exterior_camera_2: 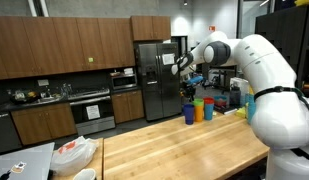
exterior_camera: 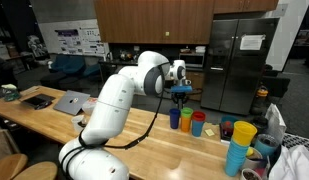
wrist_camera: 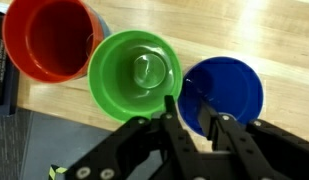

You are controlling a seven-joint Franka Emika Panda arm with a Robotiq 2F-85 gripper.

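A blue cup (wrist_camera: 226,92), a green cup (wrist_camera: 136,75) and a red-orange cup (wrist_camera: 49,38) stand in a row, open tops up, in the wrist view. My gripper is above the blue cup with its fingers apart. One finger is near the gap between the green and blue cups; the other overlaps the blue cup's opening. The near rim of the blue cup passes between or beneath them; contact cannot be told. In exterior view 1, the gripper (exterior_camera: 179,101) hangs just over the blue cup (exterior_camera: 175,119), beside the green cup (exterior_camera: 188,113).
Stacked yellow and blue cups (exterior_camera: 238,150) stand at the table's right, close to a white cloth or bag (exterior_camera: 293,160). A laptop (exterior_camera: 71,102) lies at the far left. The wooden table (exterior_camera: 159,155) is clear in front of the cup row.
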